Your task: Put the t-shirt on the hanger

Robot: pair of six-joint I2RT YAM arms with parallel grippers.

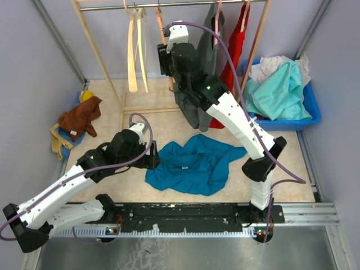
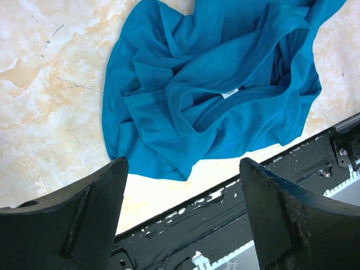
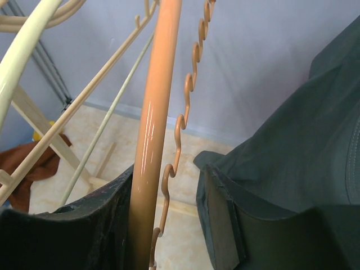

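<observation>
In the top view the teal t-shirt (image 1: 194, 163) lies crumpled on the floor; its neckline opening and small label (image 2: 230, 93) show in the left wrist view. My left gripper, open and empty, hovers over its left side. Up at the rack, my right gripper is shut on an orange wooden hanger (image 3: 154, 90), which runs lengthwise between its fingers. One finger (image 3: 121, 194) lies against the hanger's wood, while a gap shows on the other side. The hanger's upper part (image 1: 161, 25) still reaches to the rail.
Pale hangers (image 1: 132, 56) hang left of the orange one on the rail (image 1: 185, 4). Close on its right hang a dark grey garment (image 3: 292, 146) and a red one (image 1: 233, 53). A blue bin (image 1: 292, 124) of cloths stands right; a brown cloth (image 1: 81, 115) lies left.
</observation>
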